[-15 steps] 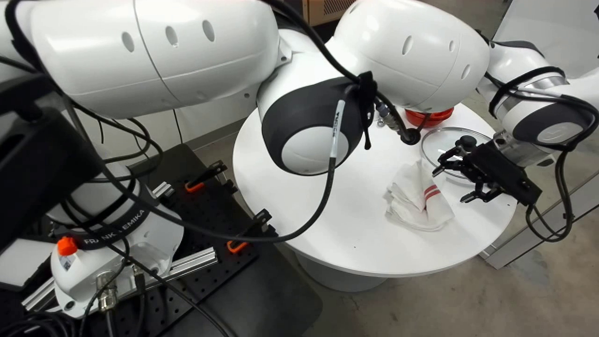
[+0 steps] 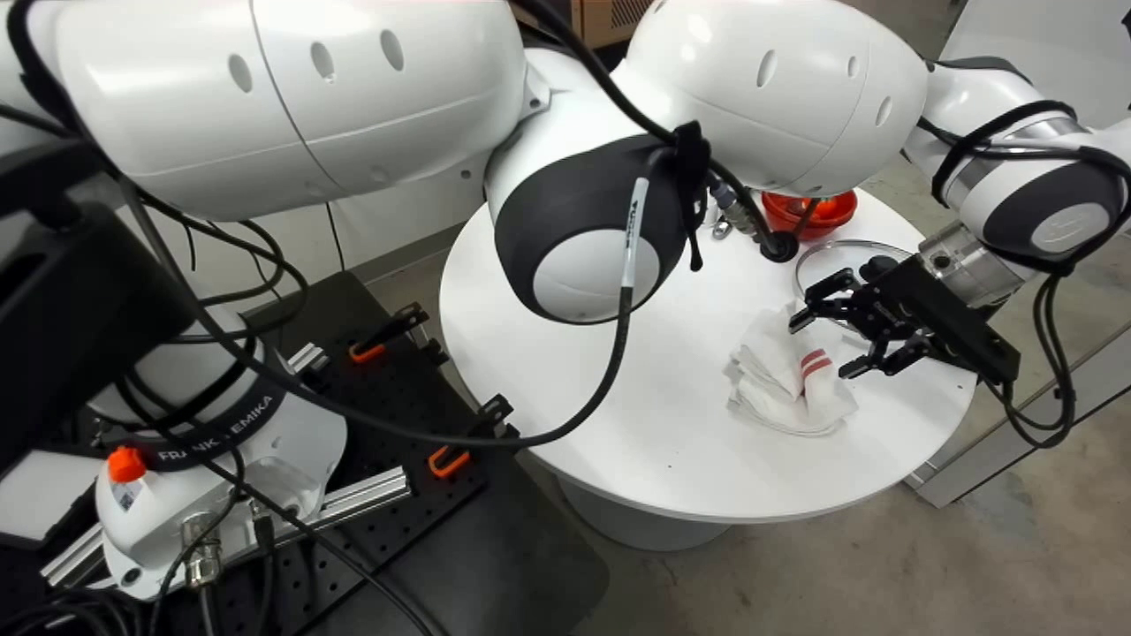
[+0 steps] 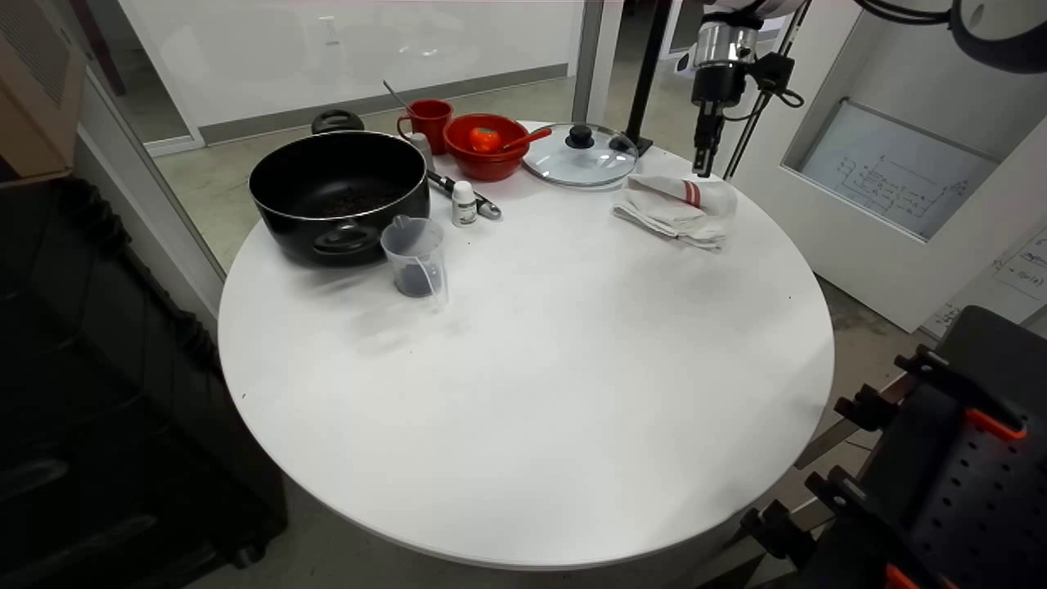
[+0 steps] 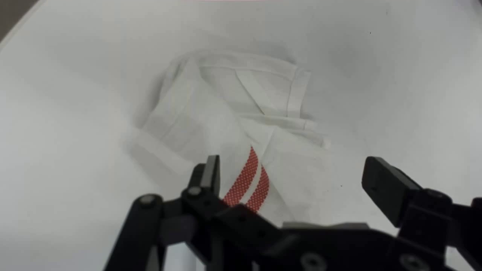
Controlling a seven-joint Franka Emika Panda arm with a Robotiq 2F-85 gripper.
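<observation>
A white towel with red stripes (image 2: 779,387) lies loosely folded near the table's edge; in exterior view 2 the towel (image 3: 677,209) is at the back right. Above its striped end hangs my gripper (image 2: 819,346), open, its fingers spread wide with nothing between them. In exterior view 2 the gripper (image 3: 703,172) is seen side-on, its tips just over the cloth. The wrist view has the towel (image 4: 212,108) below and ahead, the stripes partly covered by the left finger (image 4: 211,176). The right finger (image 4: 384,189) is over bare tabletop to the towel's right.
A glass lid (image 3: 584,162) lies behind the towel, beside a red bowl (image 3: 481,162) holding a red item. A black pot (image 3: 339,191), a clear measuring cup (image 3: 414,257), a white bottle (image 3: 464,203) and a red mug (image 3: 429,123) stand leftward. The table's front and middle (image 3: 550,393) are clear.
In exterior view 1 my gripper has shifted left, over the towel's striped end. The towel lies where it was, and the fingers stay open.
</observation>
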